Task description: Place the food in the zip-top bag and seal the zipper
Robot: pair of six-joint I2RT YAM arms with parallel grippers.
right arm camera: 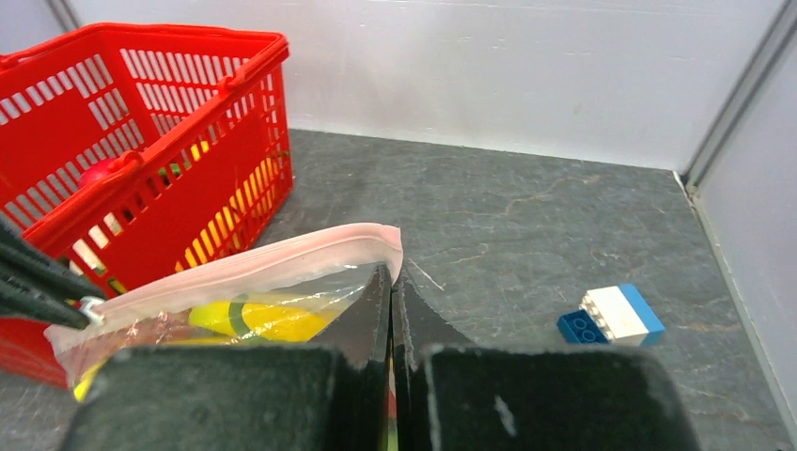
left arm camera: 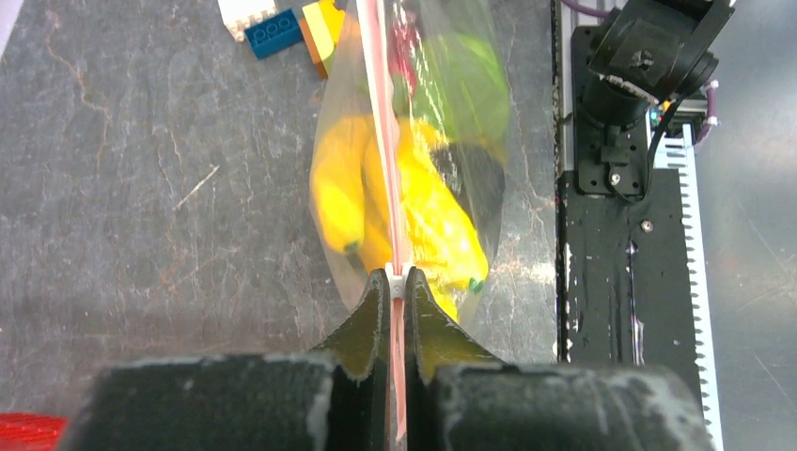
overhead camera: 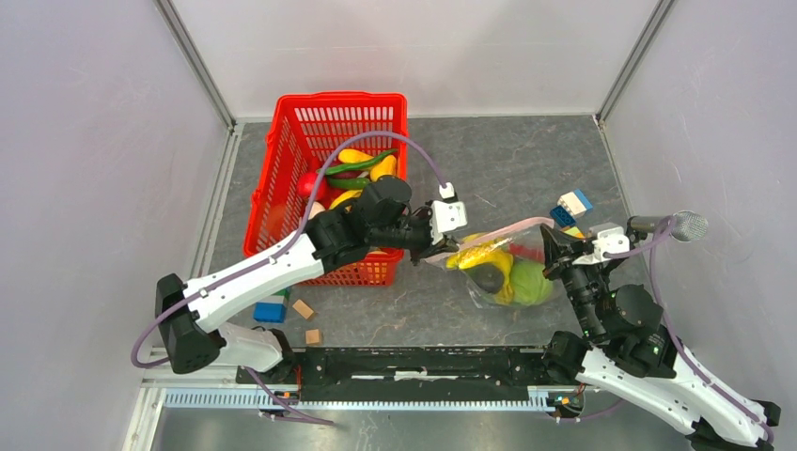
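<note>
A clear zip top bag (overhead camera: 477,293) with a pink zipper strip (overhead camera: 512,228) hangs between my two grippers, its strip drawn fairly straight. Inside are yellow bananas (left arm camera: 423,207), a green cabbage (overhead camera: 531,283), a dark round item and something red. My left gripper is shut on the white zipper slider (left arm camera: 398,273) at the strip's left end, with a short pink tail running back between its fingers. The strip's other end is pinched by my right gripper, which is shut on that corner. Whether the zipper is closed along its length, I cannot tell.
The red basket (overhead camera: 265,202) with more toy food stands at the left, behind my left arm. Toy blocks (right arm camera: 616,316) lie at the right; more blocks (overhead camera: 271,310) are at the front left. Bare grey floor (overhead camera: 489,160) stretches behind the bag.
</note>
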